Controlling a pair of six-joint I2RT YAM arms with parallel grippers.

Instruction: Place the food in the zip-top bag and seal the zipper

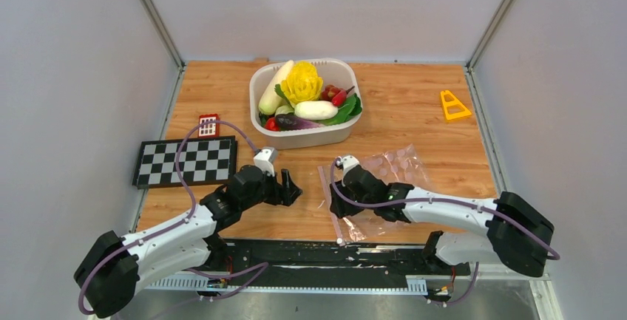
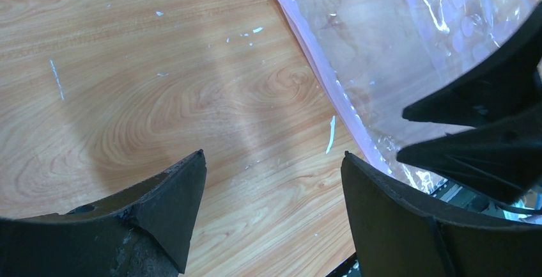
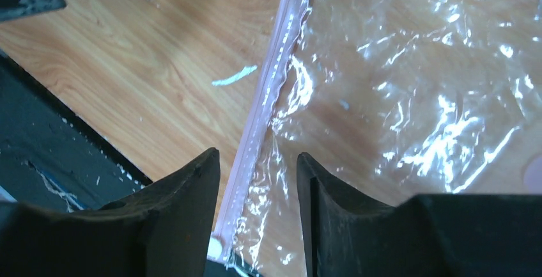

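Observation:
A clear zip top bag (image 1: 384,172) lies flat at the right-centre of the table, its pink zipper strip (image 3: 268,98) running along its left edge. My right gripper is open above the zipper's near end, nothing between its fingers. My left gripper stands apart to the left of the bag over bare wood, fingers parted and empty. The food sits in a white basket (image 1: 296,141) at the back: a yellow head (image 1: 302,81), eggplant, white and red vegetables, greens.
A checkered board (image 1: 185,161) and a red item (image 1: 208,124) lie at the left. A yellow triangle piece (image 1: 455,106) rests at the back right. The table's front edge borders a dark rail.

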